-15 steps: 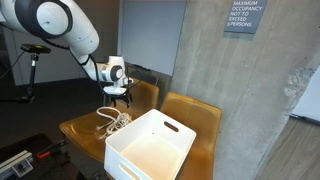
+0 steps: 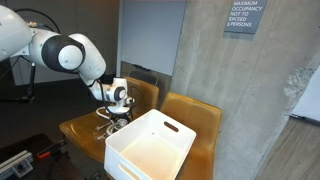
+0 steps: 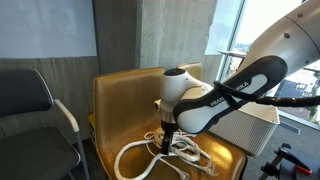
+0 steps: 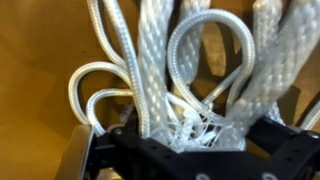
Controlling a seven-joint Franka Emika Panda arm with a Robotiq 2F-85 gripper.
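Note:
A bundle of white rope (image 3: pixel 165 152) lies in loose loops on the seat of a brown chair. My gripper is down at the rope, its fingers open, with thick braided strands and thinner cord filling the space at and between its fingers. The wrist view shows rope loops (image 4: pixel 215 45) spreading out ahead of the fingers. In exterior view 1 the gripper (image 2: pixel 117 112) points downward over the rope (image 2: pixel 103 130), left of the white bin. The rope hides much of the fingertips, so contact on each side is hard to make out.
An open white bin (image 2: pixel 133 162) stands to the right of the rope, its inside looking empty. Brown padded panels (image 2: pixel 190 112) rise behind the seat. A dark chair (image 3: pixel 35 120) is beyond it at the left in exterior view 2.
My arm has come down and toward the camera, from above and behind the rope to right at it. The bin has not moved.

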